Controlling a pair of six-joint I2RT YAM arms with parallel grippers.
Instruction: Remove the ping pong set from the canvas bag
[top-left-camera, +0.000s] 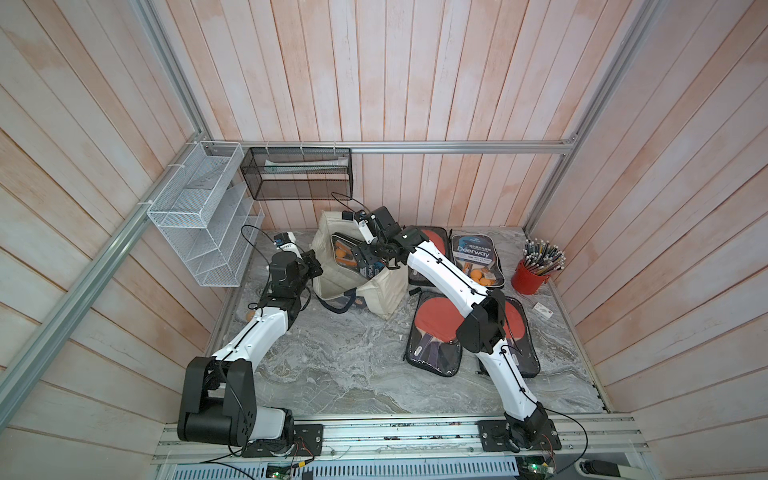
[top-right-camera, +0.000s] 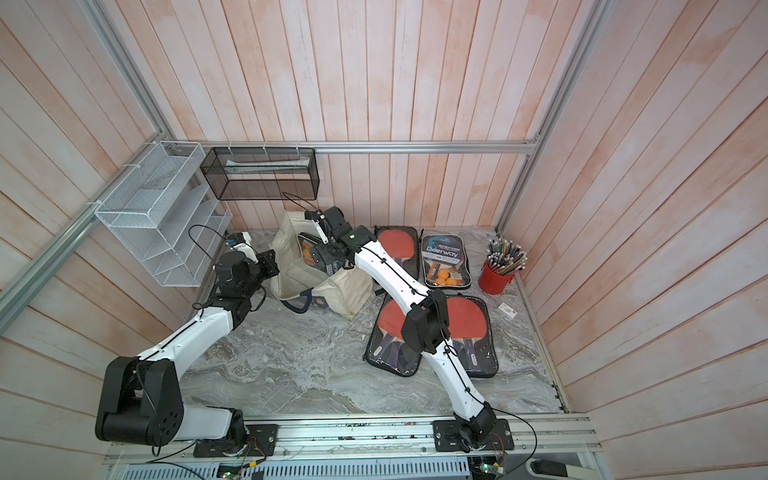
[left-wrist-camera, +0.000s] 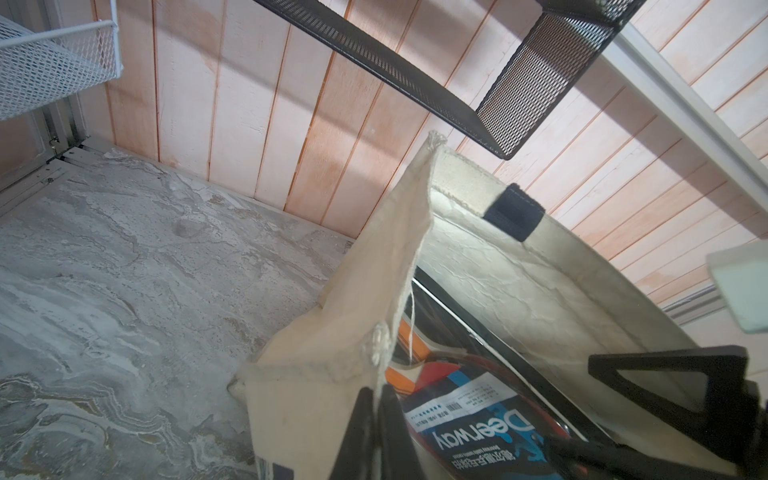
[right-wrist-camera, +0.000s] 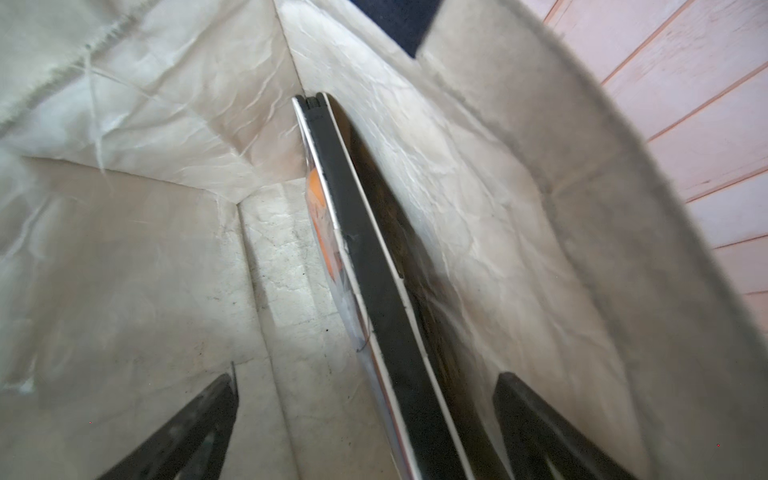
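Note:
The cream canvas bag (top-left-camera: 388, 292) stands open on the marble top, left of centre. Inside it, a black-edged ping pong set (right-wrist-camera: 372, 280) stands on edge by the far wall; its Deerway label (left-wrist-camera: 480, 424) and some orange show through the clear cover. My left gripper is shut on the near-left rim of the bag (left-wrist-camera: 328, 376), cloth between its fingers. From above, my right gripper reaches into the bag, open, one finger (right-wrist-camera: 196, 428) on each side of the set's edge, apart from it. Its lower end is out of view.
Several ping pong sets lie on the right of the table, such as one red-bat case (top-left-camera: 436, 332) and another Deerway case (top-left-camera: 477, 260). A red bucket of pens (top-left-camera: 529, 277) stands at far right. A black mesh basket (top-left-camera: 296, 180) hangs behind the bag. The front middle is clear.

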